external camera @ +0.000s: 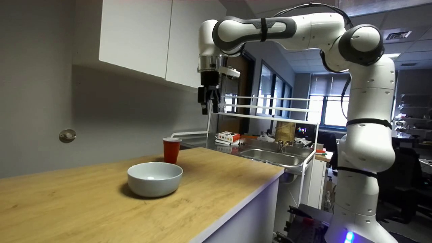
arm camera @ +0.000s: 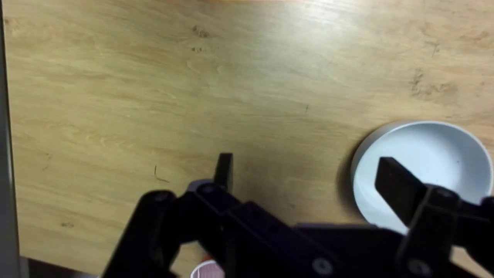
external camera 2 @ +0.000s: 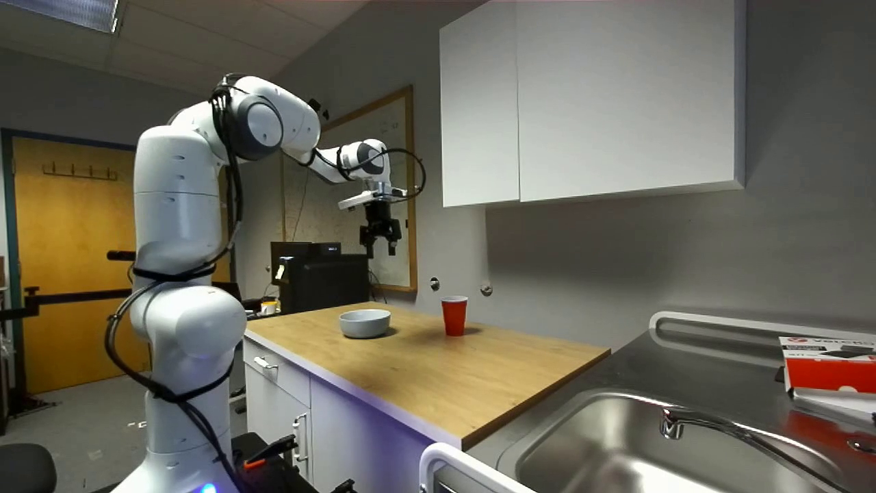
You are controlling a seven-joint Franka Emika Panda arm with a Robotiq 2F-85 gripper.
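On the wooden counter stands a pale grey-blue bowl (external camera: 155,185), which shows no contents. A red cup (external camera: 171,151) stands upright beside it, closer to the wall. High above the counter hangs my gripper (external camera 2: 380,251), fingers pointing down and spread apart. Seen from the wrist, the gripper's fingers (arm camera: 224,171) are wide apart with only the counter between them. One finger overlaps the bowl (arm camera: 435,153) in that view, though the gripper is well above it. Only a bit of the cup's rim (arm camera: 207,270) shows at the bottom edge there; the arm hides the rest.
White wall cabinets (external camera 2: 587,107) hang over the counter's back. A metal sink (external camera 2: 632,444) with a faucet (external camera 2: 706,427) lies beyond the counter's end, near a red-and-white box (external camera 2: 829,365). The wooden counter (external camera 2: 525,370) is clear apart from bowl and cup.
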